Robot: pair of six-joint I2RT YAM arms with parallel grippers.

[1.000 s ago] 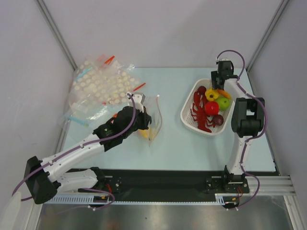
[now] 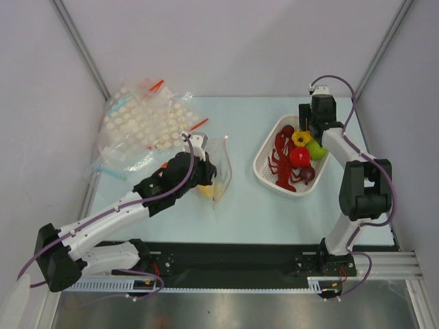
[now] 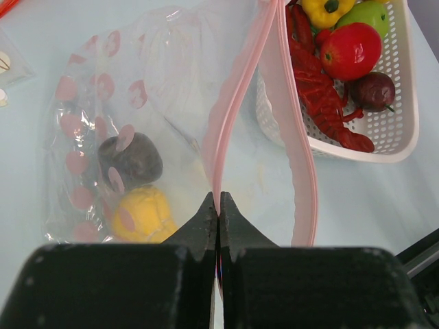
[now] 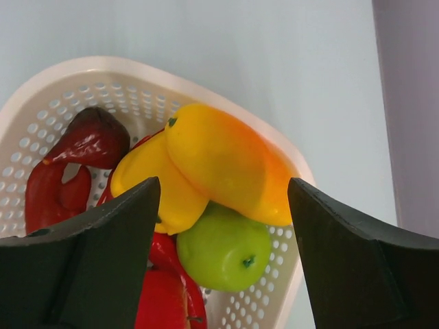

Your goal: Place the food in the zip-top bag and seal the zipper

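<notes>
The clear zip top bag (image 3: 103,86), with pink dots and a pink zip strip, stands with its mouth spread. My left gripper is shut on the bag's edge at the strip. Inside lie a dark rounded food piece (image 3: 140,161) and a yellow one (image 3: 147,212). Over the white basket (image 4: 171,81), my right gripper is part open, its fingers either side of a yellow-orange fruit (image 4: 216,154); contact is unclear. Below that fruit are a yellow pepper (image 4: 151,171) and a green apple (image 4: 223,250).
The basket also holds a red lobster (image 2: 282,164), a red tomato (image 2: 299,157) and a dark purple fruit (image 2: 307,174). More dotted bags (image 2: 140,120) lie flat at the back left. Table between the held bag and the basket is clear.
The basket has shifted slightly left. My right gripper has moved over the yellow-orange fruit, which now lies hidden beneath it from above. My left arm stays still.
</notes>
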